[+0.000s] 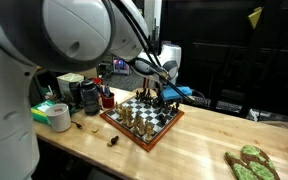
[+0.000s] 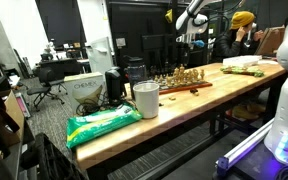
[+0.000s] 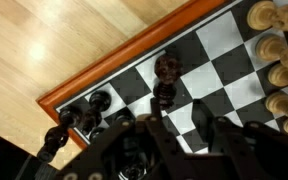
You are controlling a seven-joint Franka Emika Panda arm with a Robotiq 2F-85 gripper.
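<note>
A chessboard (image 1: 157, 112) with a brown-red border lies on the wooden table, carrying pale pieces on its near side and dark ones beyond. My gripper (image 1: 172, 94) hangs over the board's far right part, with a bit of blue by it. In the wrist view its dark fingers (image 3: 156, 128) stand apart at the lower edge, so the gripper looks part open. A dark chess piece (image 3: 166, 70) stands just beyond the fingertips, near the board's border. I see nothing held between the fingers, though dark pieces behind them blur the outline.
Left of the board are a white mug (image 1: 59, 118), a red cup (image 1: 108, 99) and dark jars (image 1: 90, 97). One dark piece (image 1: 113, 141) lies off the board at the front. A green patterned item (image 1: 250, 163) lies at the right; the table between is clear.
</note>
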